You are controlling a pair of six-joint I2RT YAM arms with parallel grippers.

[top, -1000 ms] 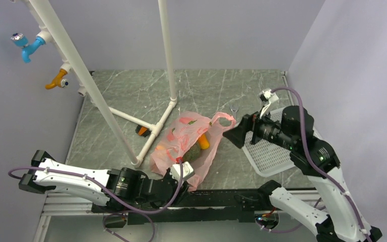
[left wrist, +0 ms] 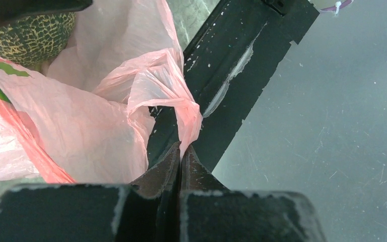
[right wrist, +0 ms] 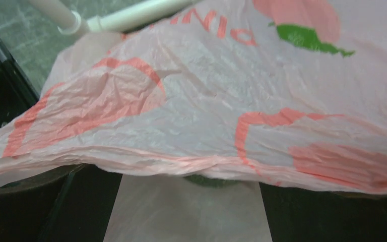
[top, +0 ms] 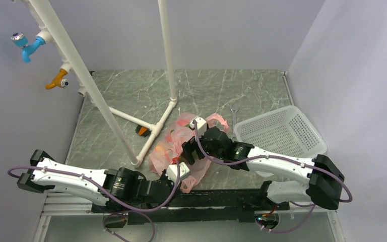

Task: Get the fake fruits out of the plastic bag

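On the grey counter lies the pink plastic bag (top: 169,143), its mouth toward the right. My left gripper is shut on a twisted handle of the bag near the front edge. Inside the mouth a netted green melon (left wrist: 35,38) shows in the left wrist view, with a dark finger of the other gripper over it. My right gripper is open and reaches into the mouth; the bag's printed upper layer (right wrist: 191,91) lies across its fingers. Between them only a sliver of dark green (right wrist: 214,180) appears under the rim. Other fruit is hidden.
A white perforated basket (top: 277,132) stands to the right under the right arm. A wrench (top: 234,116) lies to the left of it. White pipes (top: 151,133) stand close to the bag's left side. The back of the counter is clear.
From the basket's left edge, my right gripper has moved left to the bag's mouth, covering the melon and a yellow fruit seen earlier. The left arm has stayed about where it was.
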